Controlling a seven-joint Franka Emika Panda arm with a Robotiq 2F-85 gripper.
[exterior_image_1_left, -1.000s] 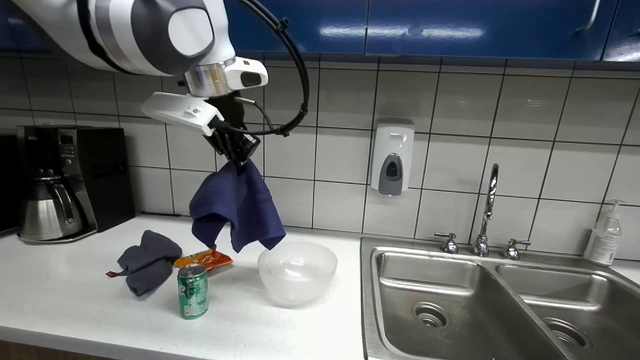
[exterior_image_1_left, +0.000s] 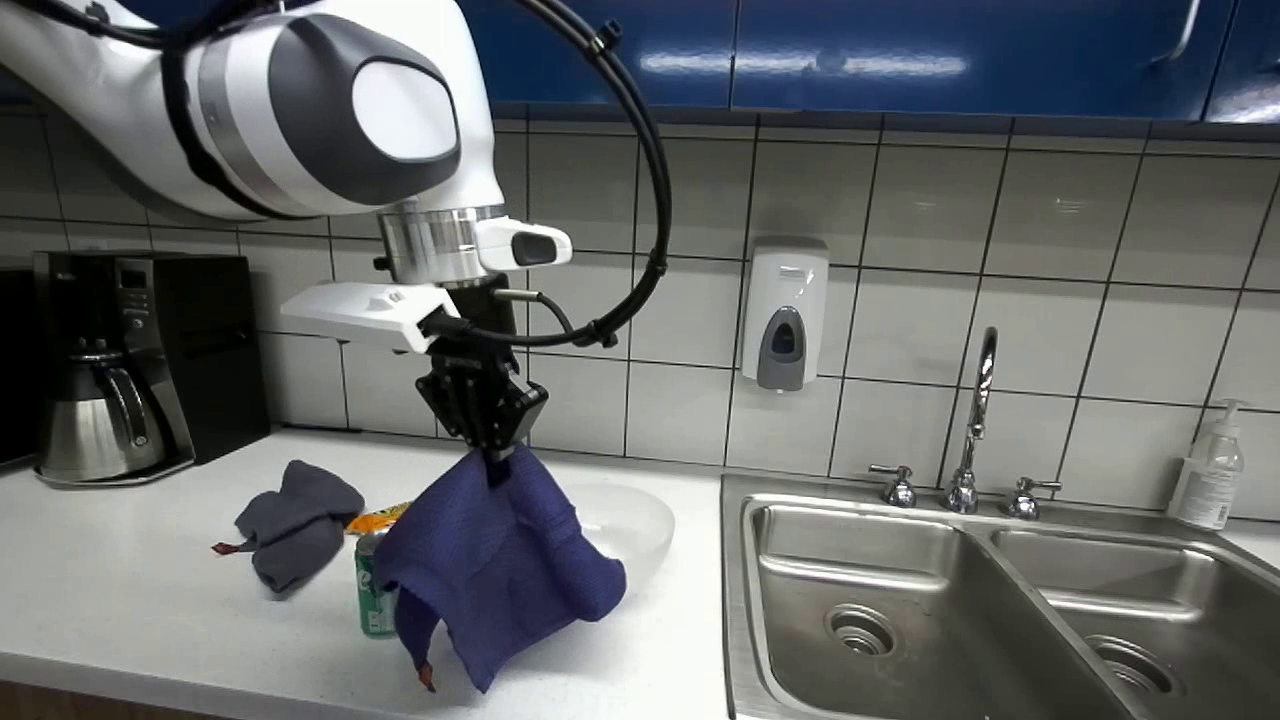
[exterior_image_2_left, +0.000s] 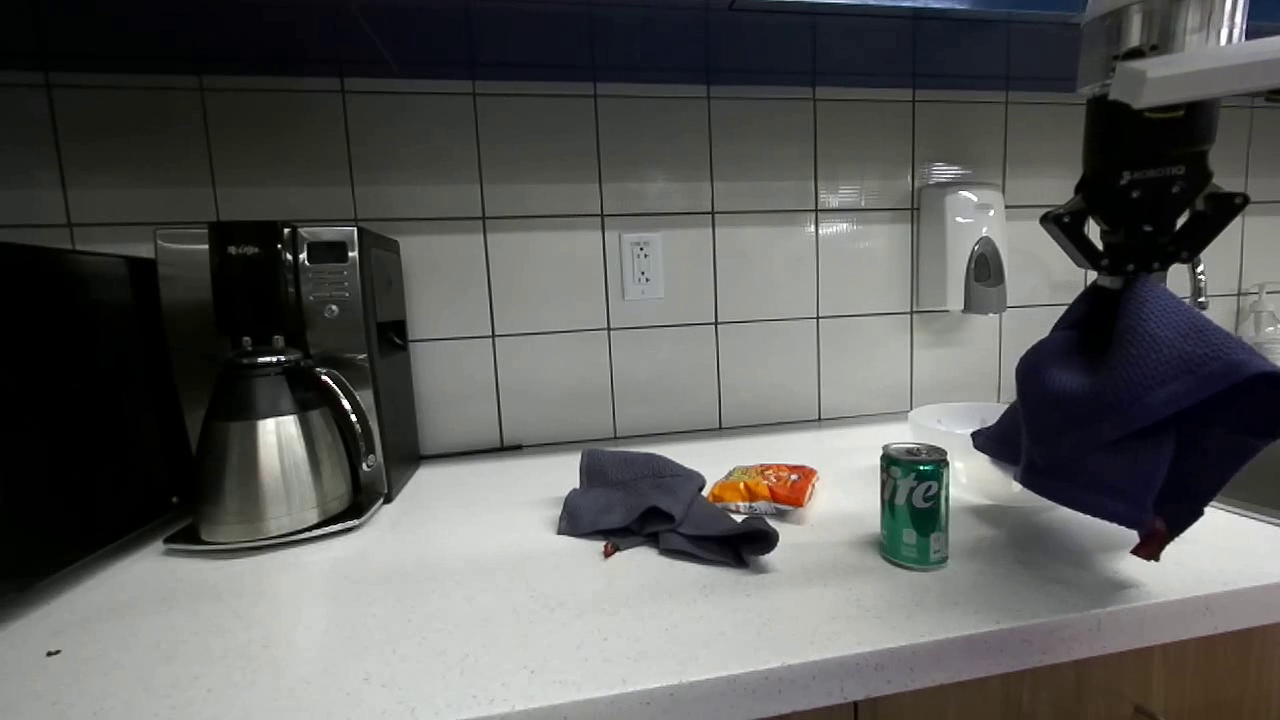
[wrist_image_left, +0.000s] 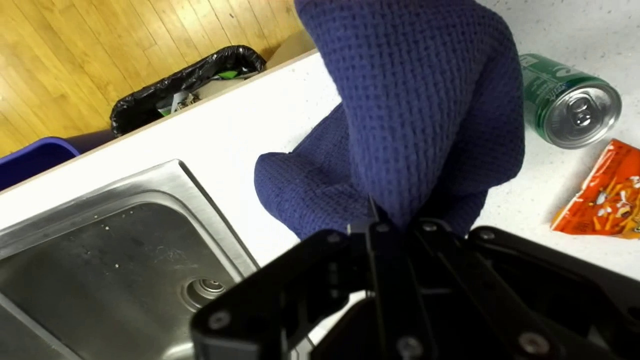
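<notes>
From my gripper (exterior_image_1_left: 495, 462) hangs a blue-purple cloth (exterior_image_1_left: 498, 564), pinched near its middle, the fingers shut on it. In the wrist view the cloth (wrist_image_left: 420, 90) droops away from the fingertips and hides part of the counter. Exterior view 2 shows its lower corner, with a dark red tag, hanging above the counter. A translucent white bowl (exterior_image_1_left: 630, 528) stands partly behind the cloth in exterior view 1. The green soda can (exterior_image_2_left: 914, 506) is upright on the counter, left of the cloth.
A dark grey cloth (exterior_image_2_left: 660, 504) lies crumpled beside an orange snack bag (exterior_image_2_left: 768, 486). At the far left is the coffee maker (exterior_image_2_left: 288, 396). The steel sink (exterior_image_1_left: 864, 564) takes up the right side. The counter's left front is clear.
My gripper has come lower and slightly right, bringing the blue-purple cloth down; it now covers much of the bowl, can and snack bag in exterior view 1.
</notes>
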